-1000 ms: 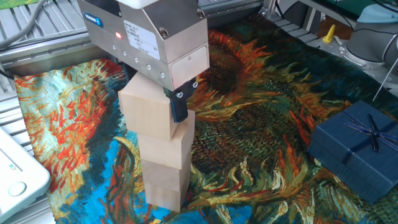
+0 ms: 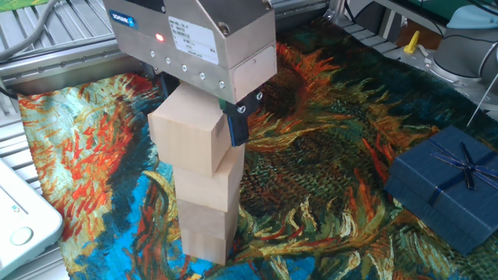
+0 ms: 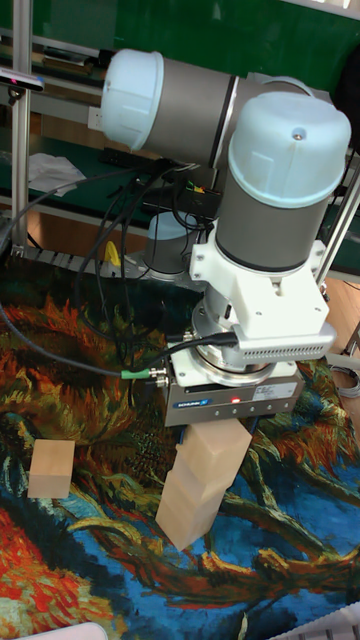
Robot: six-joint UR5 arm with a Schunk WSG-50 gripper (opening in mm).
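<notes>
In exterior view 2 a tower of several pale wooden blocks stands on the painted cloth. Its top block sits shifted to the left and turned against the block beneath. My gripper straddles that top block from above, open. One dark finger hangs at the block's right side, seemingly just clear of it; the other is mostly hidden behind the block. Exterior view 3 shows the same tower leaning slightly in appearance beneath the gripper body, with the fingers largely hidden.
A loose wooden block lies on the cloth, apart from the tower. A dark blue gift box with a ribbon rests at the right of exterior view 2. At its left edge is a white device. Cloth between tower and box is clear.
My gripper body has shifted right and slightly up in exterior view 2, its near finger moving off the top block's side. The tower has stayed in place.
</notes>
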